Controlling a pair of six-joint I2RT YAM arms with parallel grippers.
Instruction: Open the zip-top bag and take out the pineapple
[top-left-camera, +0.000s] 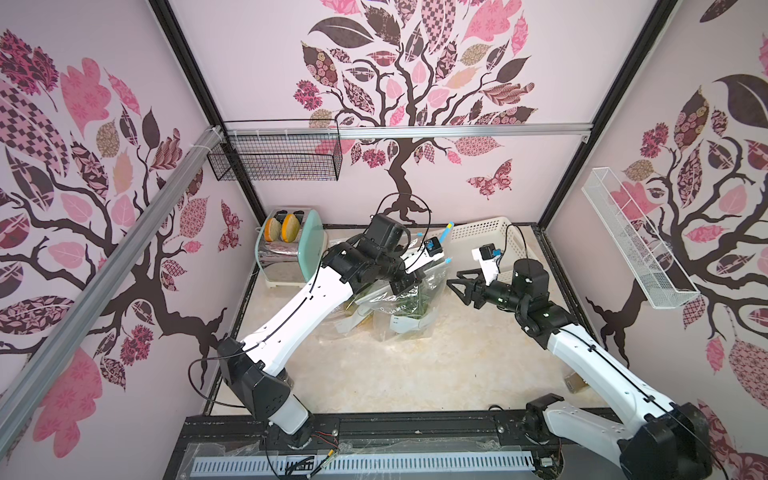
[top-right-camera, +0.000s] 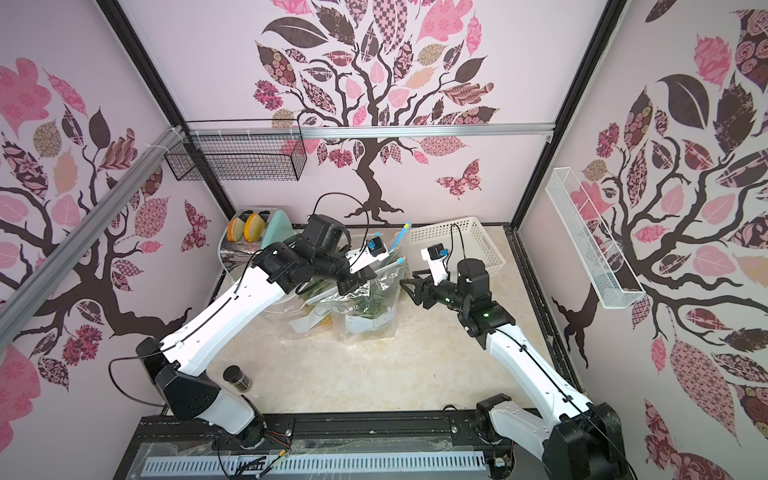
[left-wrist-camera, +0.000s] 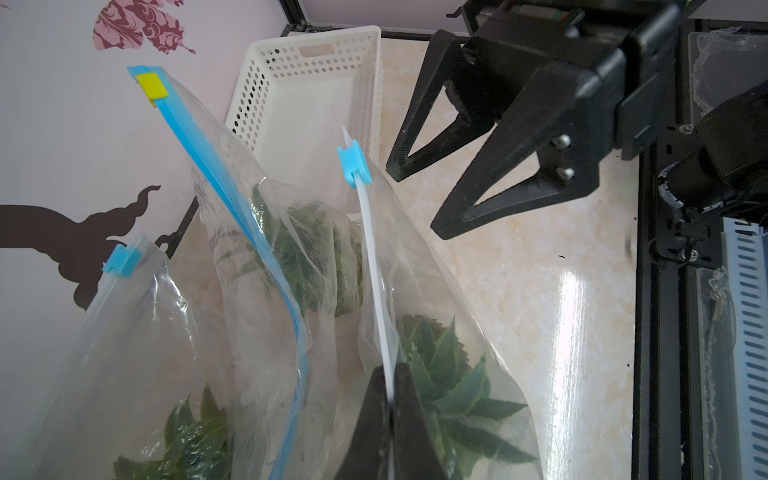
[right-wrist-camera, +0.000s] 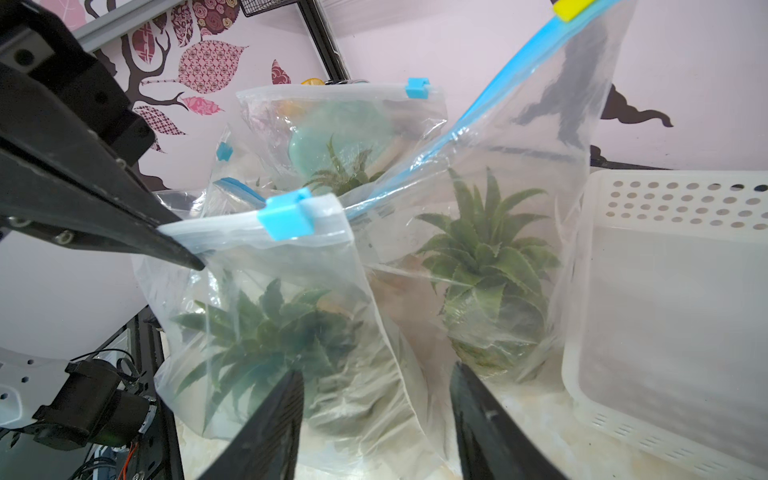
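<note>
Several clear zip-top bags stand together, each with a leafy pineapple inside. The nearest bag (right-wrist-camera: 376, 384) has a white zip strip with a blue slider (right-wrist-camera: 286, 214) near its end; a pineapple (right-wrist-camera: 272, 336) shows through its film. My left gripper is shut on that bag's top edge, the strip running between its fingers. The slider (left-wrist-camera: 353, 164) sits beyond them, toward the strip's far end. My right gripper is open and beside the bag, apart from the slider. Its two fingers (right-wrist-camera: 276, 428) show low in the right wrist view, with nothing held between them.
Behind stands another bag (right-wrist-camera: 504, 192) with a blue zip and yellow slider, holding a pineapple. A white basket (right-wrist-camera: 588, 272) is at the back right, empty inside. A pale green toaster (top-left-camera: 312, 244) stands at the back left. A small dark jar stands at the front left of the table (top-left-camera: 448, 372).
</note>
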